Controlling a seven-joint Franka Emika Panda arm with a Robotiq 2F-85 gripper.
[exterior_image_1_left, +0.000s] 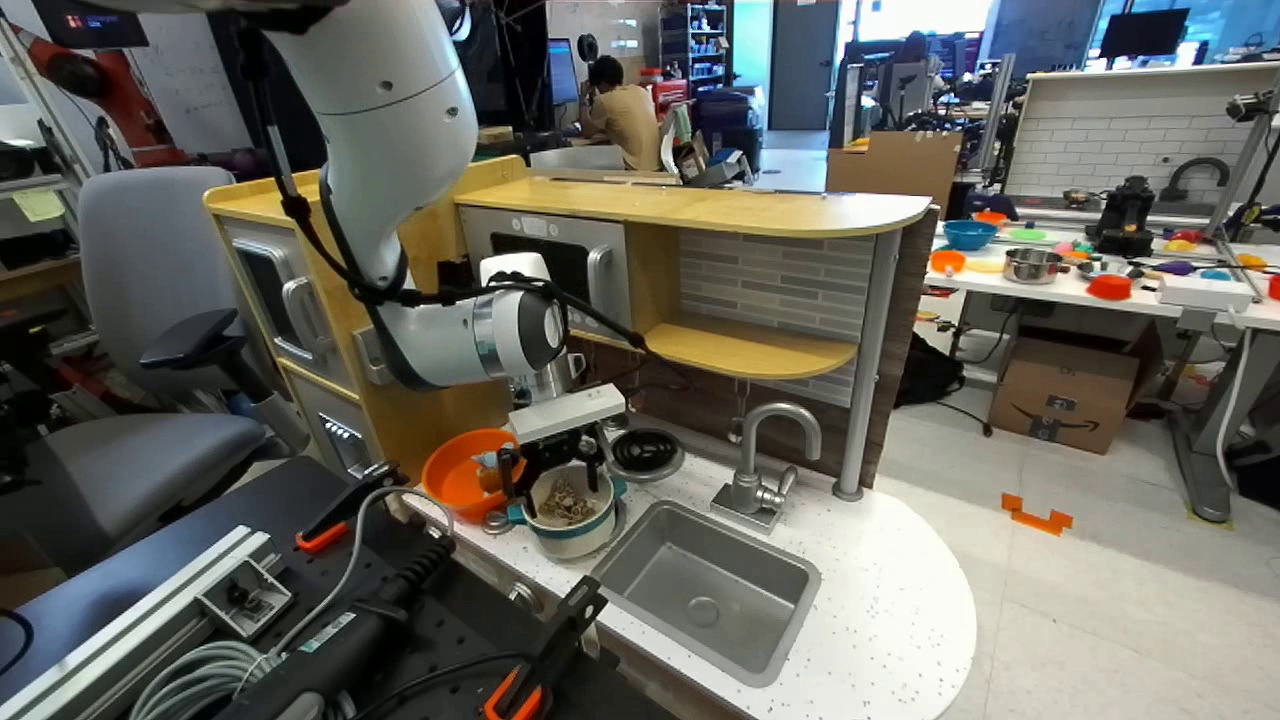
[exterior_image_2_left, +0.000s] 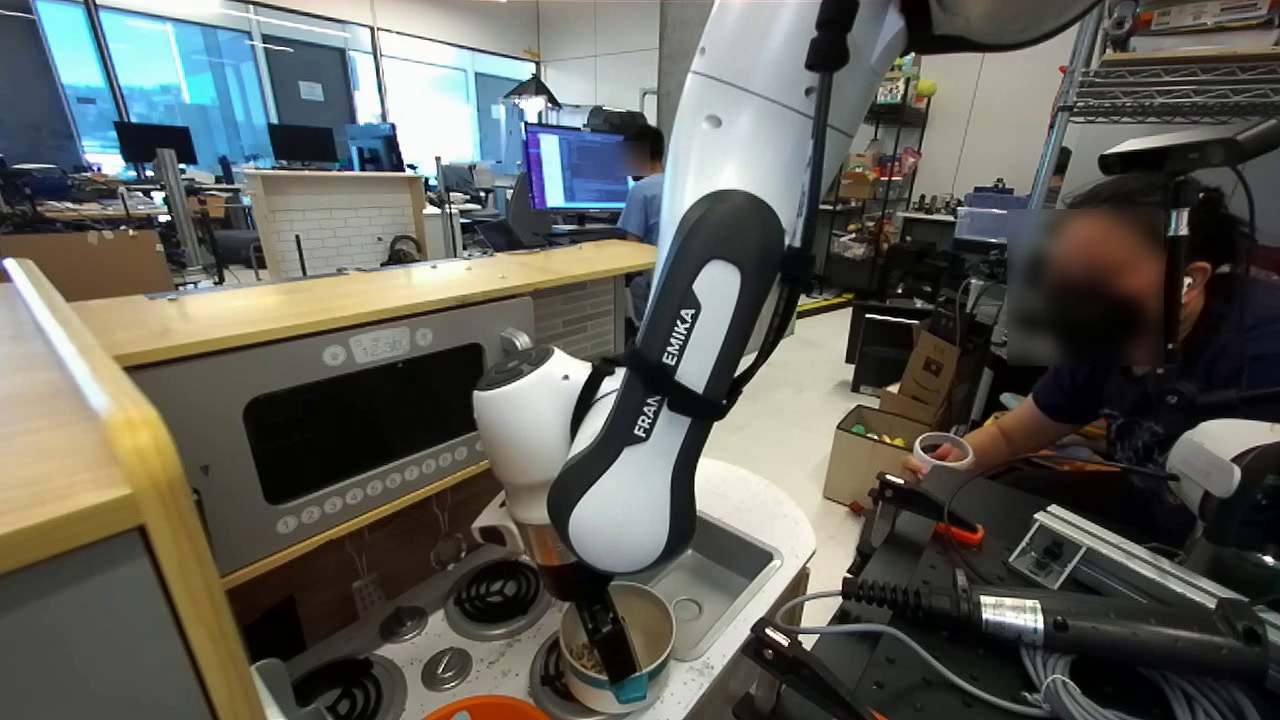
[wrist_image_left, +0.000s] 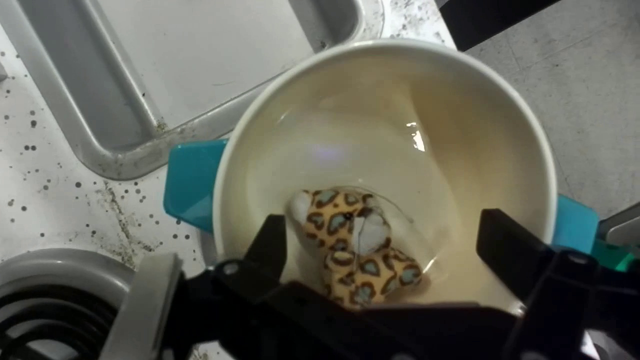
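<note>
A small leopard-print plush toy (wrist_image_left: 342, 222) lies on the bottom of a cream pot (wrist_image_left: 384, 54) with teal handles. In exterior view 1 the pot (exterior_image_1_left: 569, 542) stands on the stove side of the counter, left of the sink, with the spotted toy (exterior_image_1_left: 566, 500) visible inside. My gripper is open over the pot, one finger on each side of the toy in the wrist view, nothing held. Its fingers (wrist_image_left: 270, 240) are wide apart. The lower part of the toy is partly hidden behind the gripper body. Whether the fingertips touch the pot cannot be made out.
An orange bowl (exterior_image_1_left: 450, 474) with items in it sits left of the pot. The grey sink (exterior_image_1_left: 708, 588) and faucet (exterior_image_1_left: 768, 450) are to the right, with clear white counter beyond. A black burner (exterior_image_1_left: 645, 451) lies behind the pot.
</note>
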